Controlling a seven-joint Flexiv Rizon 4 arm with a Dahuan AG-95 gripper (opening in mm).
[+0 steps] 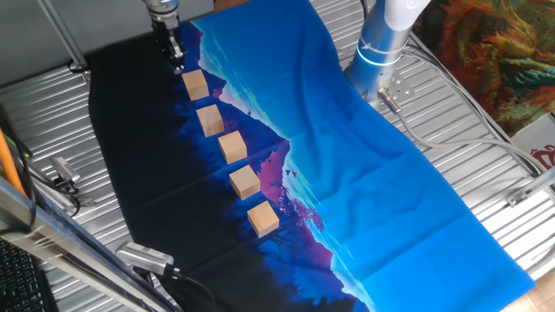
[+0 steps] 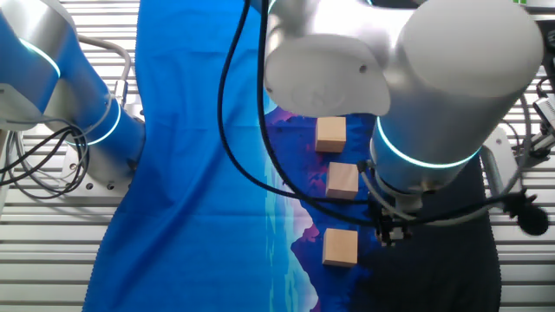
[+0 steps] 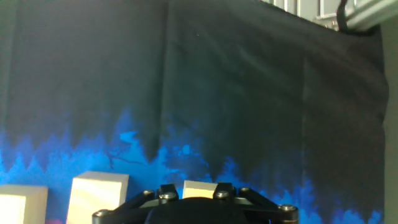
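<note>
Several plain wooden blocks lie in a slanting row on the cloth, each apart from its neighbour. The block at the far end [image 1: 195,84] is the nearest to my gripper [image 1: 179,68], which hangs just to its left. In the wrist view my gripper is open, its two fingers [image 3: 168,192] apart. A block's pale top [image 3: 199,187] shows between and beyond them, its lower part hidden by the gripper. Exterior view 2 shows the gripper [image 2: 395,234] to the right of a block [image 2: 340,248], not touching it.
The blue and black printed cloth [image 1: 373,165] is mostly bare on both sides of the row. My arm's base [image 1: 379,65] stands at the right. A small camera [image 1: 145,256] sits near the cloth's left edge; dark cables [image 2: 227,130] hang across exterior view 2.
</note>
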